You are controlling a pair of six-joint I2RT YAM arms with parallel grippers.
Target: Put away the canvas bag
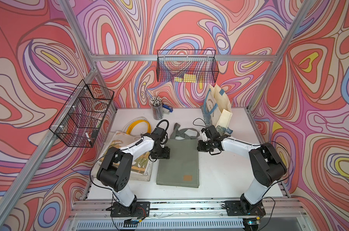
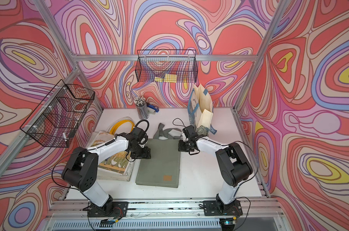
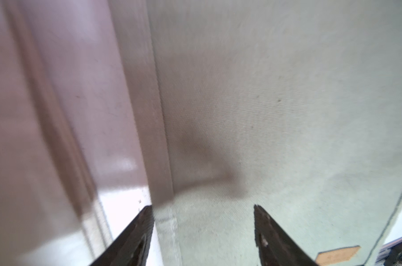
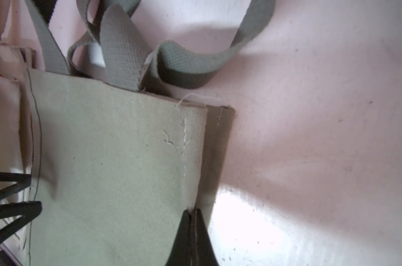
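A grey-green canvas bag lies flat at the middle of the table, its grey straps spread loose beyond the top edge. My left gripper is open over the bag's left edge, nothing held between its fingers. My right gripper is shut at the bag's upper right edge; whether any fabric is caught at its tips I cannot tell, though none clearly shows between them.
Printed cream bags with yellow handles lie at left. A cream cloth bag with blue handles stands back right, beside a cup of pens further left. Wire baskets hang on the walls. The table is clear at right.
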